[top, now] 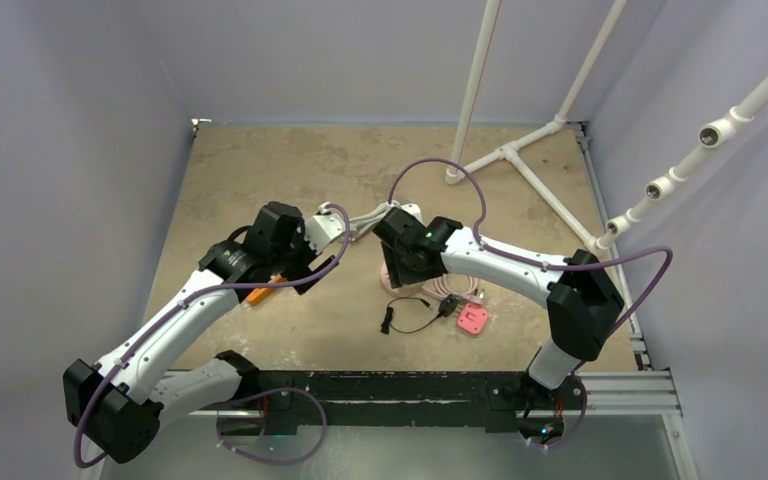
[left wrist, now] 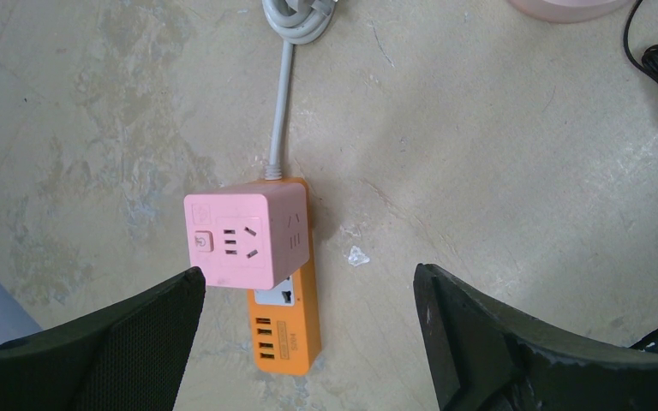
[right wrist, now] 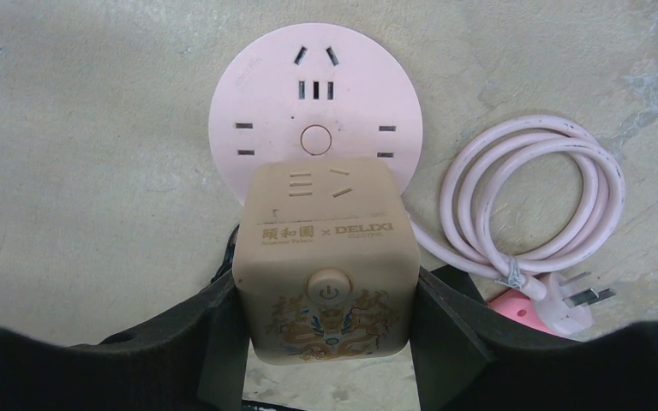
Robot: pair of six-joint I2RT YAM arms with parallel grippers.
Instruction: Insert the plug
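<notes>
A beige cube socket adapter [right wrist: 326,257] with a power button sits between the fingers of my right gripper, over the lower edge of a pink round socket [right wrist: 314,103]; whether it touches the socket is unclear. My left gripper is open above a pink cube socket [left wrist: 231,235], which rests on an orange power strip [left wrist: 278,338], with nothing between its fingers. The plug pins under the beige cube are hidden.
A coiled pink cord with plug [right wrist: 565,308], a black adapter [top: 448,306] with cable and a pink square item [top: 473,319] lie at the front right. White pipes [top: 550,200] border the right side. The back left is clear.
</notes>
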